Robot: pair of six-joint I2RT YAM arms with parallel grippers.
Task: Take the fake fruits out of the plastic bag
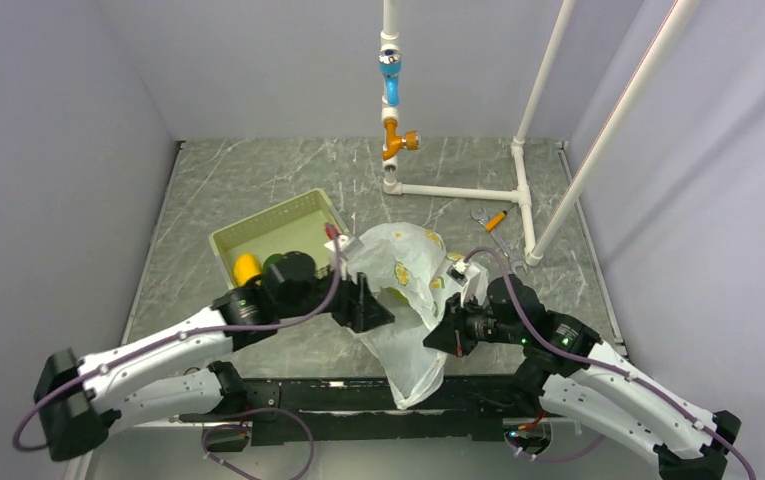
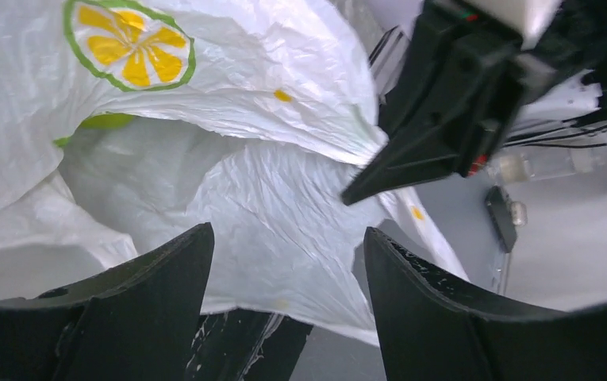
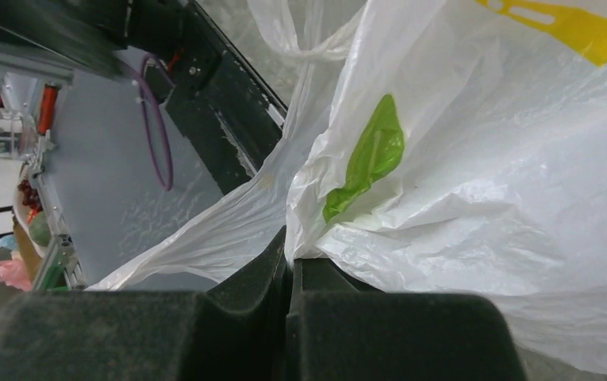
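The white plastic bag (image 1: 403, 370) lies in the middle of the worktop, its mouth facing my left gripper (image 1: 373, 310), which hangs over it with fingers apart and nothing between them. In the left wrist view a bit of green fruit (image 2: 108, 121) peeks from under the printed flap (image 2: 228, 71). My right gripper (image 1: 443, 340) is shut on the bag's edge, which runs into its fingertips in the right wrist view. A green basket (image 1: 278, 210) at the left holds a yellow fruit (image 1: 247, 267) and a dark green one, partly hidden by my left arm.
White pipes (image 1: 458, 192) with blue and orange valves stand at the back and right. A wrench and an orange-handled screwdriver (image 1: 497, 218) lie beside them. The back left of the worktop is clear.
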